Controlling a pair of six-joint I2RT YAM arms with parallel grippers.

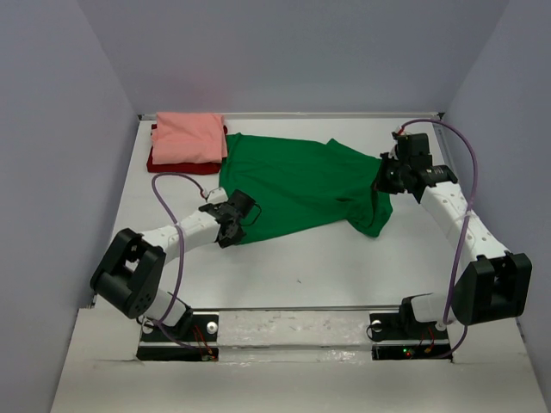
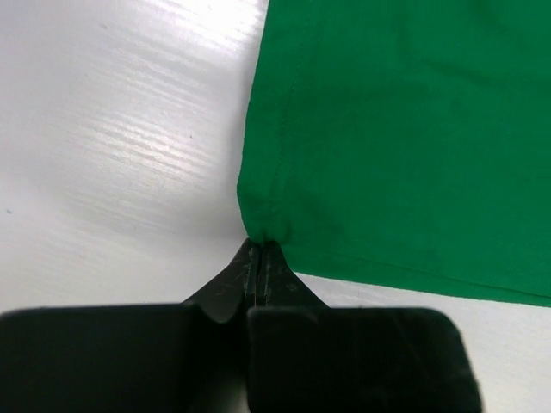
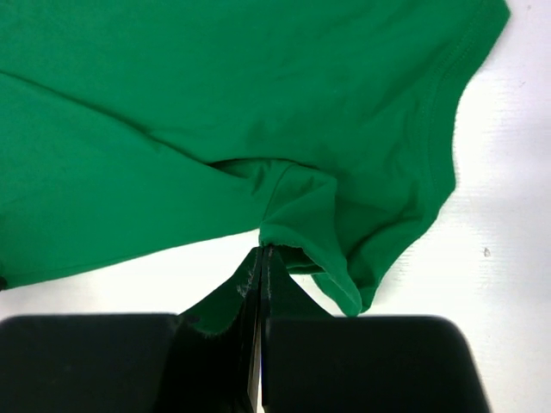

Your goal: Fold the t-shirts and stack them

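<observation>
A green t-shirt [image 1: 293, 176] lies spread on the white table, its near right part bunched. In the left wrist view my left gripper is shut on the shirt's near left corner. In the right wrist view my right gripper is shut at a folded-over flap of the green cloth on the right, pinching it. A folded pink shirt [image 1: 188, 136] rests on a dark red one [image 1: 181, 168] at the back left.
The white table [image 1: 301, 275] is bare in front of the green shirt and along its right side. Grey walls stand behind and at both sides.
</observation>
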